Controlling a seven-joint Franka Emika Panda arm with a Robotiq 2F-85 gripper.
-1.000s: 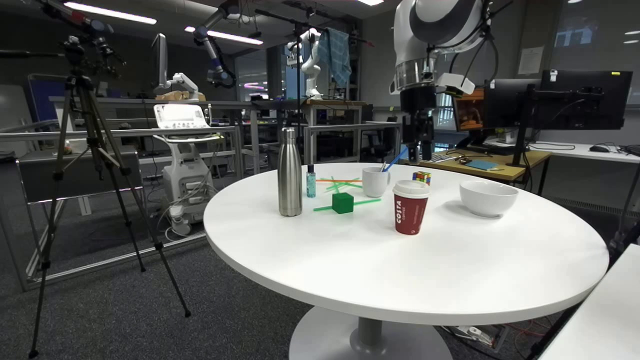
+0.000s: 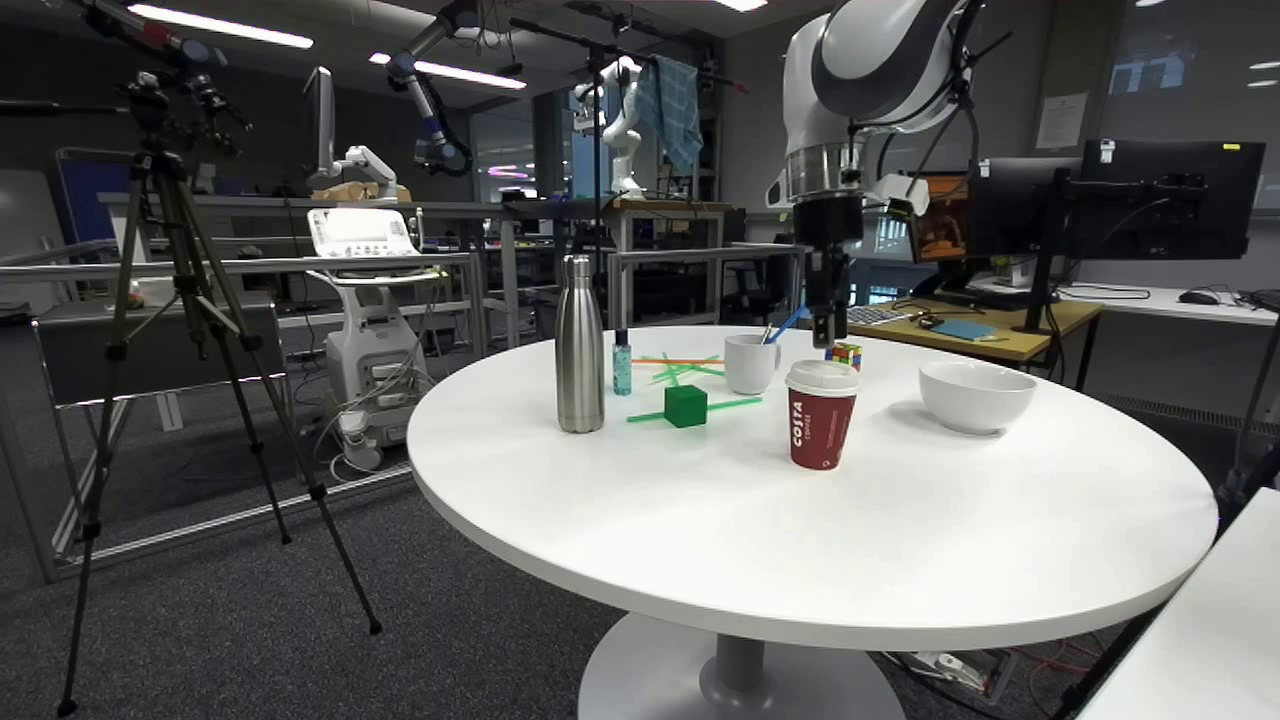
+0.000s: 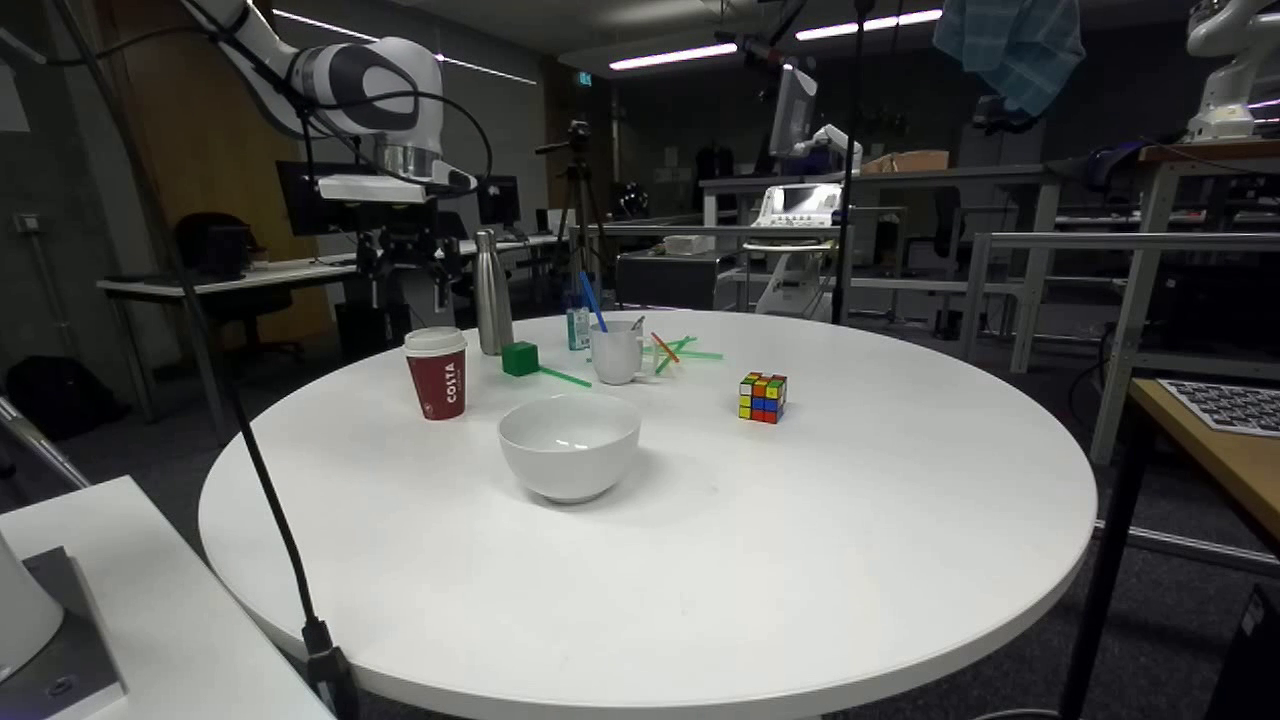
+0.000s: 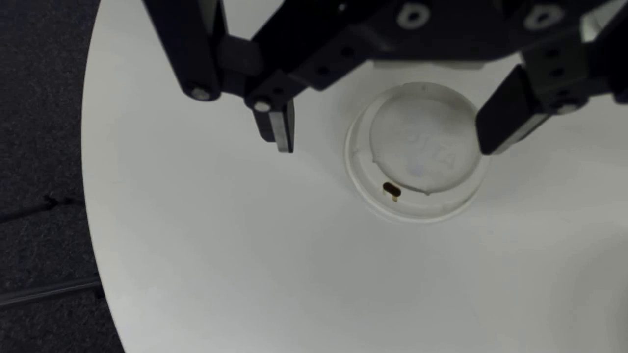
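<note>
A red paper cup with a white lid stands upright on the round white table. Above it hangs my gripper, pointing down and clear of the lid. In the wrist view the lid shows from above, its small dark sip hole toward the lower left. The gripper is open there, one finger well left of the lid and the other overlapping the lid's right edge in the picture. Exterior view 2 also shows the cup below the gripper, whose fingers are spread and empty.
Nearby stand a white bowl, a steel bottle, a green cube, a white mug holding a blue stick, a small blue-green bottle, scattered sticks and a puzzle cube. The table's front is clear.
My gripper has turned about its vertical axis and come slightly lower over the cup. The cup and the other table objects have stayed where they were.
</note>
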